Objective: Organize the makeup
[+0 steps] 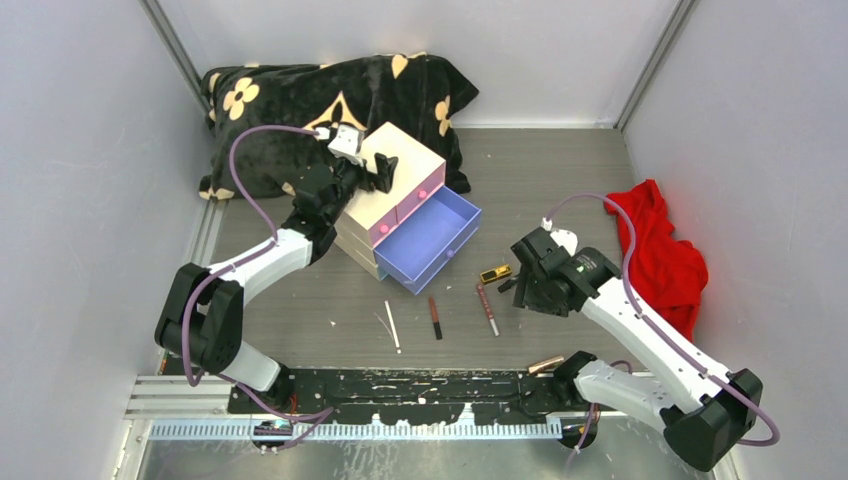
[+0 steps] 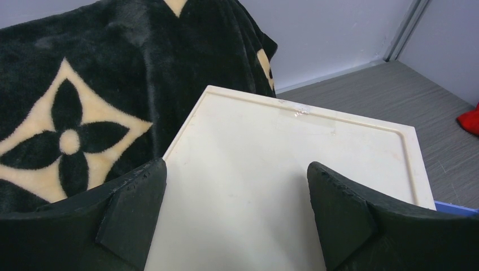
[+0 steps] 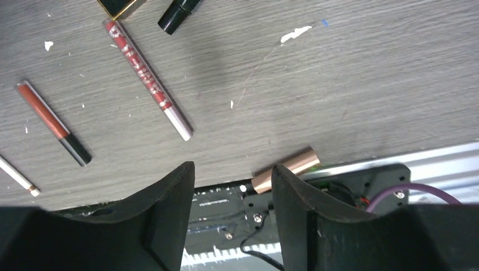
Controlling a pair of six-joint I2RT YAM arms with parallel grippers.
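A drawer box point(image 1: 400, 170) has its blue drawer point(image 1: 428, 238) pulled out. My left gripper stands open over the box's cream top point(image 2: 254, 135). My right gripper hangs above the floor, fingers apart, nothing visible between them. Below it in the right wrist view lie a red-patterned tube point(image 3: 138, 68), a brown tube with dark cap point(image 3: 42, 113), a white pencil point(image 3: 14, 174), a copper tube point(image 3: 296, 165) at the front edge, a black cap-like piece point(image 3: 175, 17) and a gold-and-black item point(image 1: 495, 273).
A dark patterned cushion point(image 1: 260, 100) lies behind the box, and a red cloth point(image 1: 665, 280) by the right wall. The floor point(image 1: 530, 170) behind the right gripper is clear. A rail with dark fittings runs along the front edge.
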